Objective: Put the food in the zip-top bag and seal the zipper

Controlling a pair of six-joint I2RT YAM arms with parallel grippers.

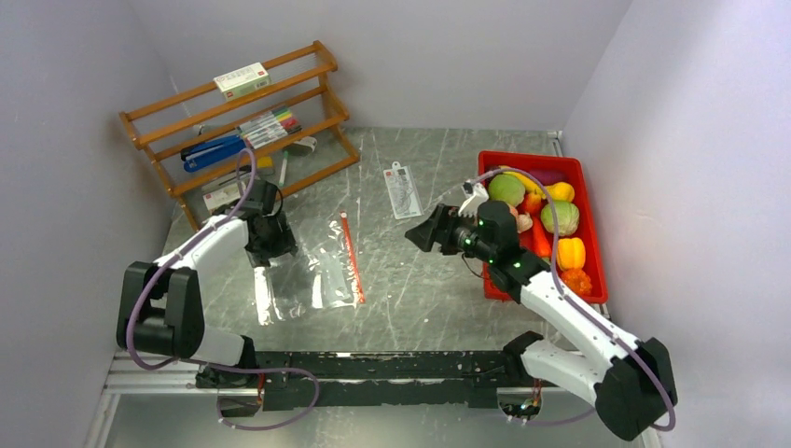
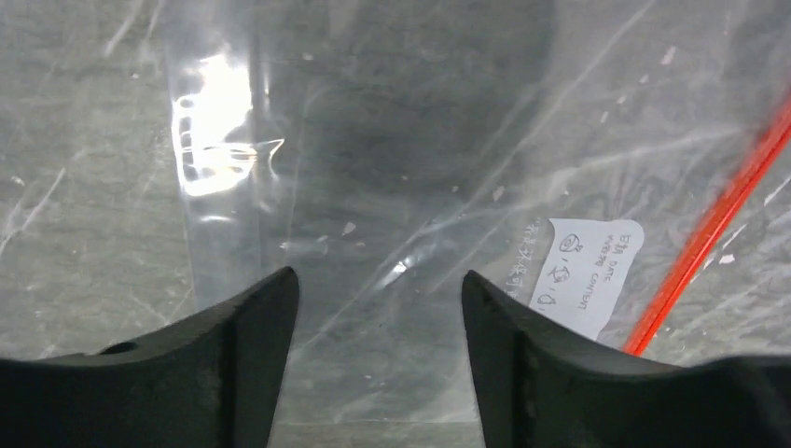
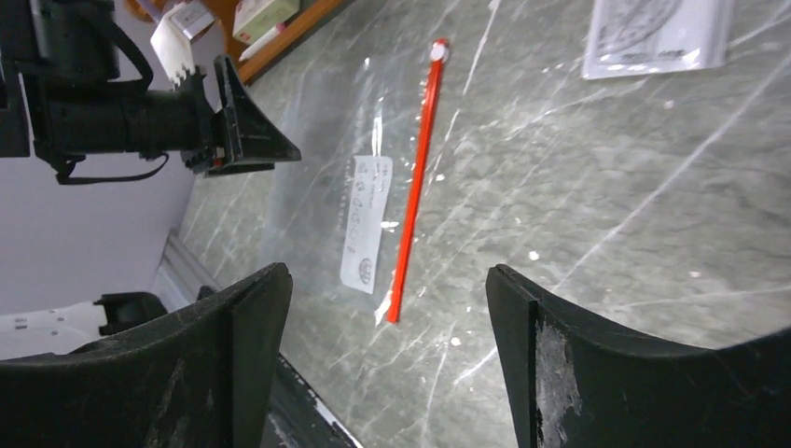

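A clear zip bag (image 1: 297, 285) lies flat on the grey table, its red zipper strip (image 1: 351, 257) along the right side. In the left wrist view the bag's white label (image 2: 588, 271) and red strip (image 2: 709, 229) show below my left gripper, which is open above the bag with nothing between its fingers. My right gripper (image 1: 431, 233) hangs over the table left of the food; it is part open and empty, as the right wrist view shows. Vegetables and fruit, among them a green cabbage (image 1: 561, 217) and a yellow pepper (image 1: 571, 253), fill the red bin (image 1: 600, 271).
A wooden rack (image 1: 322, 89) with boxes and stationery stands behind the left arm. A white card in a clear sleeve (image 1: 402, 192) lies at the back middle. Between the zipper strip and the red bin, the table is largely bare.
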